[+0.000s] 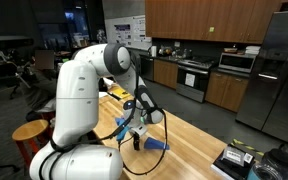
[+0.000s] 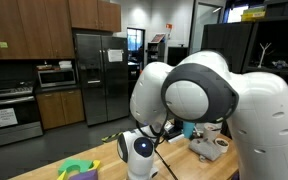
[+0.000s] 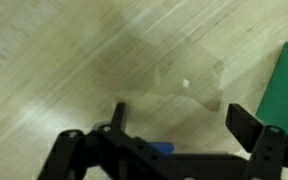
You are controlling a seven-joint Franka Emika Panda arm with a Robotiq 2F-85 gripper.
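My gripper is open over bare tabletop in the wrist view, with nothing between its fingertips. A blue piece (image 3: 164,147) shows at the bottom of that view, mostly hidden behind the gripper body. On the right edge lies a green piece (image 3: 286,90), outside the right finger. In exterior view 1 the gripper (image 1: 136,143) is low over the table, and a blue bar (image 1: 156,143) lies just to its right. Exterior view 2 has a green piece (image 2: 74,165) and a purple one (image 2: 84,175) at the bottom left; the fingertips are out of sight there.
The wooden table (image 1: 189,145) is clear to the right of the blue bar. Near its right side lies a dark and white item (image 1: 234,160), with a dark round object (image 1: 276,160) beyond. A stool with red legs (image 1: 30,130) stands left of the table.
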